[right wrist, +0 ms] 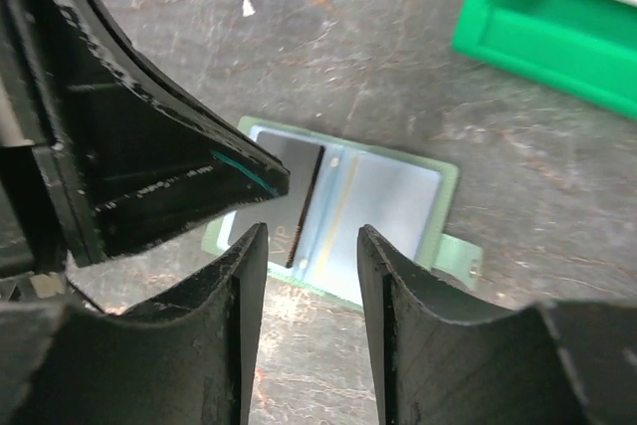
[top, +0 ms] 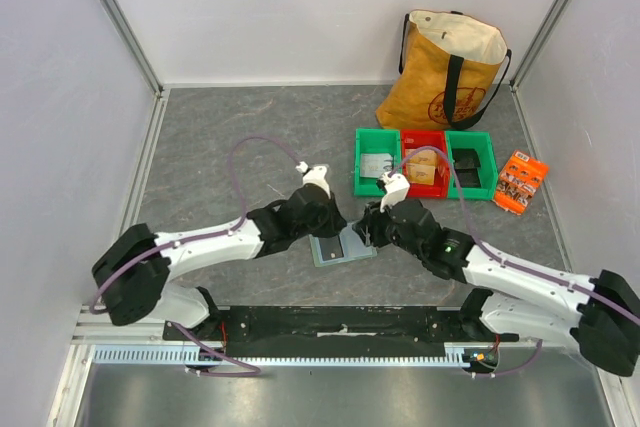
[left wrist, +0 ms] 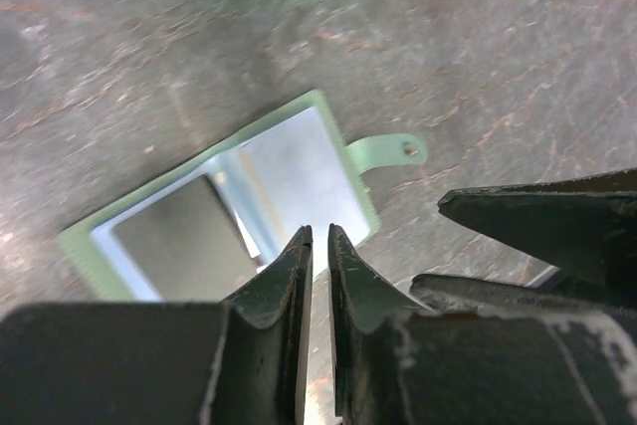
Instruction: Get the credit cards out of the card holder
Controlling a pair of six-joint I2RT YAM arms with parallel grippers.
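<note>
The pale green card holder (left wrist: 214,208) lies spread open on the table, its clasp tab (left wrist: 396,151) sticking out on the right. In its left half sits a dark grey card (right wrist: 288,208); the right half shows a blank whitish surface (right wrist: 386,208). My left gripper is shut above the holder, nothing visible between its fingertips. Over the holder's right part hovers my right gripper, its fingers apart with nothing between them. Both grippers partly cover the holder in the top view.
Behind the holder stand a green bin (top: 368,185), a red bin (top: 424,187) and a second green bin (top: 484,185), each with contents. An orange packet (top: 520,182) lies to their right. A yellow bag (top: 440,72) stands at the back. Table space on the left is clear.
</note>
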